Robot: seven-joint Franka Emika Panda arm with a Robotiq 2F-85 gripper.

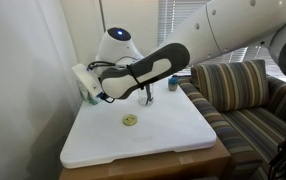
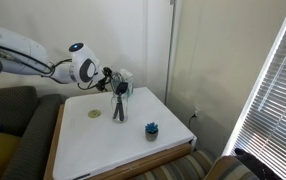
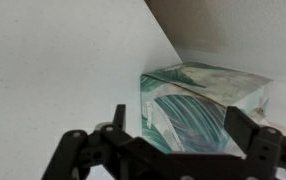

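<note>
In the wrist view, a box (image 3: pixel 188 105) with a green-and-white leaf pattern lies just beyond my gripper. The gripper's dark fingers (image 3: pixel 116 122) stand well apart, one toward each side of the box, with nothing visibly clamped between them. Contact with the box cannot be made out. From exterior view 1, the gripper end is at the table's far left corner, covering most of the box; only a greenish bit (image 1: pixel 89 97) shows. The gripper's fingers are too small to read in exterior view 2.
A clear vase (image 2: pixel 120 108) with something dark inside stands near the arm's end. A small plant in a grey pot (image 2: pixel 151 130) and a flat yellow-green disc (image 1: pixel 130 120) are on the white table (image 1: pixel 133 145). A wall borders the left; the table's front is clear.
</note>
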